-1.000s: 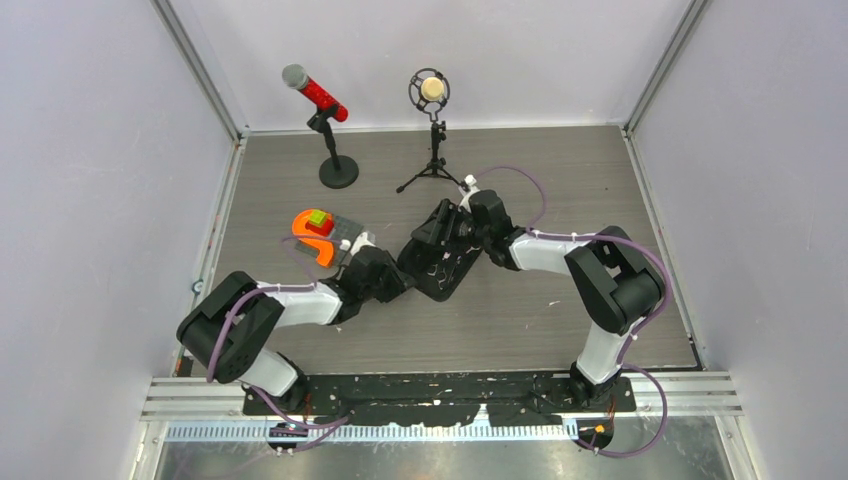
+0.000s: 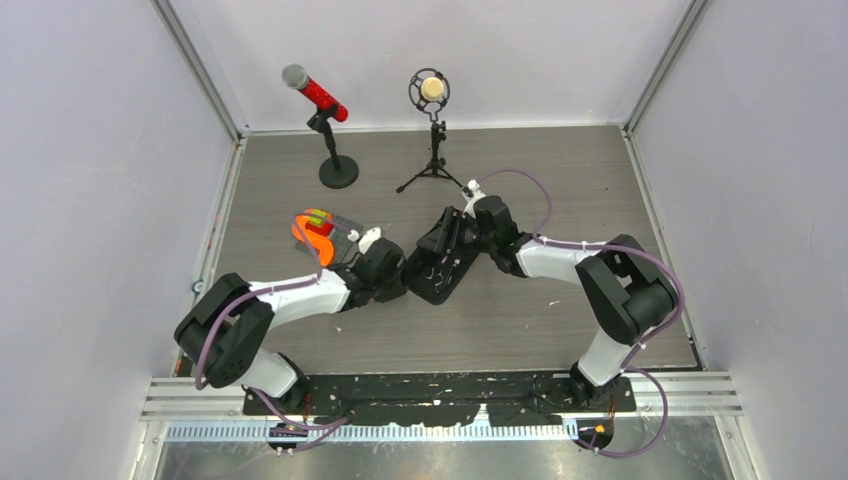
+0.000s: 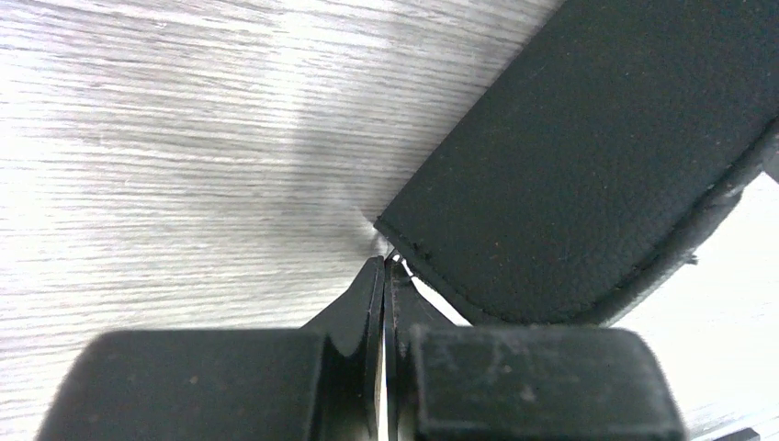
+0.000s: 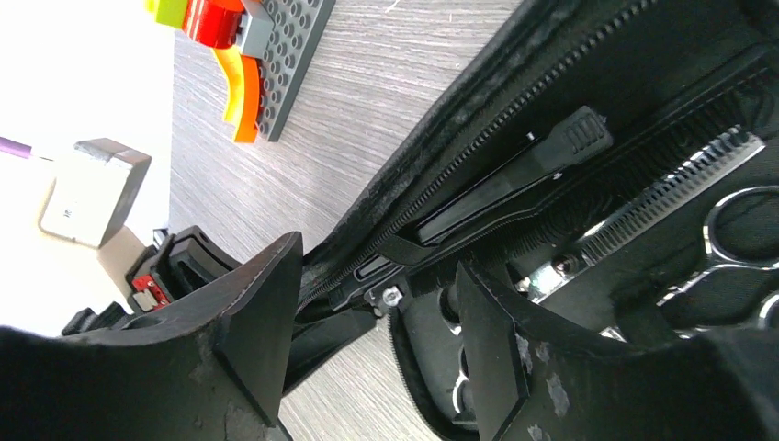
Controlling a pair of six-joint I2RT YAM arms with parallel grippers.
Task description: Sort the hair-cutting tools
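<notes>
An unzipped black case (image 2: 437, 287) lies mid-table between my arms. In the right wrist view its inside shows a razor (image 4: 478, 193), a thinning comb-blade (image 4: 666, 204) and ring-handled scissors (image 4: 735, 253), tucked in their slots. My left gripper is shut, tips touching the case's lower corner edge; a tiny bright bit shows at the tips, too small to name. Over the case's upper part, my right gripper stands open, with the zippered edge (image 4: 404, 216) passing between its spread fingers. In the top view the right gripper (image 2: 448, 232) hides part of the case.
A grey toy-brick plate with an orange curved piece (image 2: 318, 250) lies just left of the left gripper. Behind stand a red microphone (image 2: 322, 98) and a tripod microphone (image 2: 431, 90). Bare table lies to the right and in front.
The right forearm has moved a little; its gripper remains over the case.
</notes>
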